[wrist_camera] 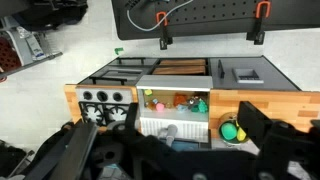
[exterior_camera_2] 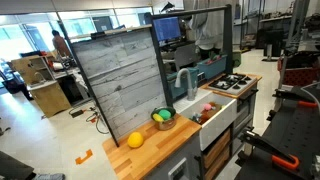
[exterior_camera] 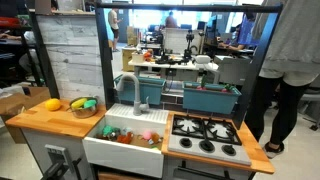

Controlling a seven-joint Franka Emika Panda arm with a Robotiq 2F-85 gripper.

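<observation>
In the wrist view my gripper looks down over a toy-sized kitchen counter, its dark blurred fingers standing wide apart. Bare floor, the faucet and part of the sink show in the gap, and no held object is visible. The white sink [exterior_camera: 112, 154] contains several small coloured items, with a grey faucet [exterior_camera: 137, 92] behind it. On the wooden counter [exterior_camera_2: 165, 146] rest a yellow round object [exterior_camera_2: 135, 140] and a bowl [exterior_camera_2: 163, 121] with green and yellow things inside. A stove [exterior_camera: 205, 136] with black burners is set into the counter's other end.
Blue-grey bins [exterior_camera: 209, 98] hang behind the counter under a black frame [exterior_camera: 105, 60]. A whitewashed wood panel [exterior_camera_2: 120, 80] backs the bowl's end. A black table [exterior_camera_2: 285, 140] with orange clamps faces the kitchen. Someone in grey [exterior_camera: 298, 60] stands beyond the stove.
</observation>
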